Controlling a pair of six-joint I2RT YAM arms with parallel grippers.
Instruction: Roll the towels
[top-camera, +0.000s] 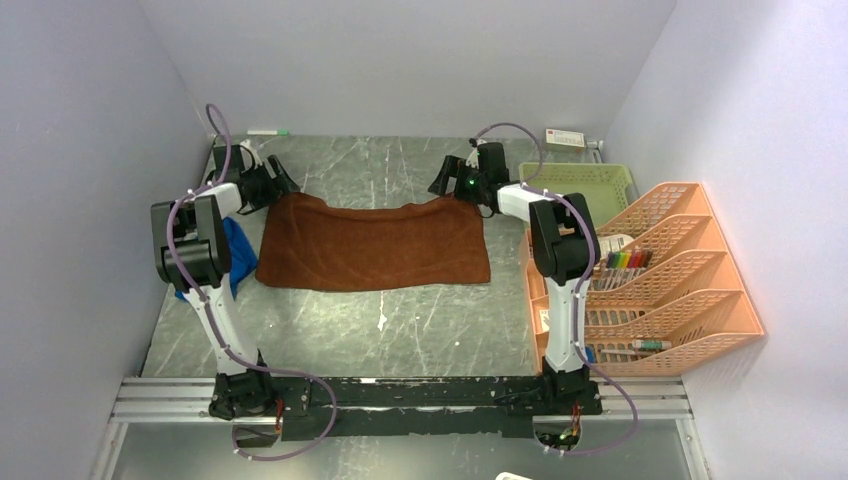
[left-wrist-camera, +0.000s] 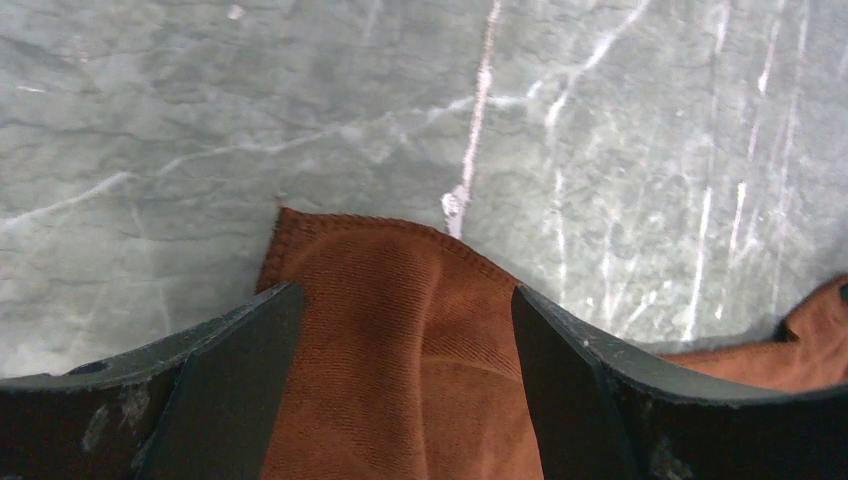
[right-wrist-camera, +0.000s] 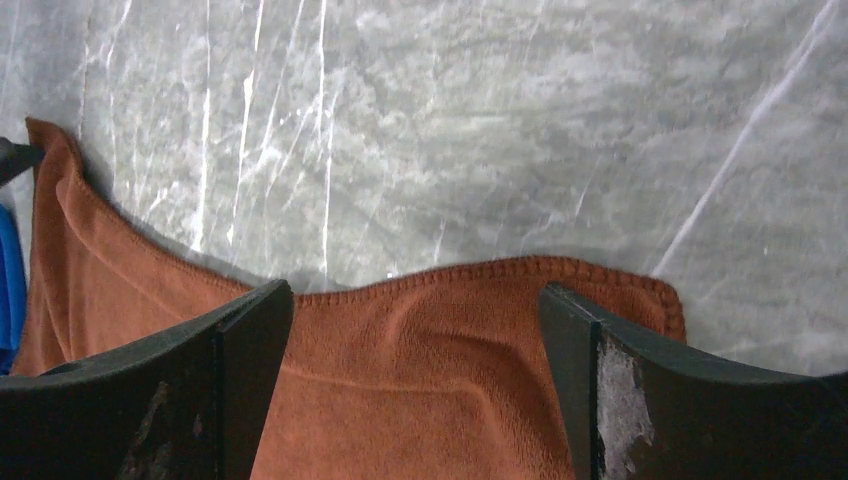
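A brown towel (top-camera: 375, 250) lies spread on the grey table, its far edge dipping in the middle and slightly wavy. At its far left corner is my left gripper (top-camera: 286, 184); in the left wrist view the towel's corner (left-wrist-camera: 350, 270) shows between the open fingers. My right gripper (top-camera: 447, 187) is at the far right corner, open as well, and the right wrist view shows the folded far edge (right-wrist-camera: 440, 310) of the towel between its fingers. Whether the fingertips touch the cloth is hard to tell.
Left of the brown towel, a blue cloth (top-camera: 238, 255) is partly hidden by the left arm. A green basket (top-camera: 612, 180) and an orange organizer (top-camera: 735, 290) stand at the right. Bare table (top-camera: 420, 330) extends in front of the towel.
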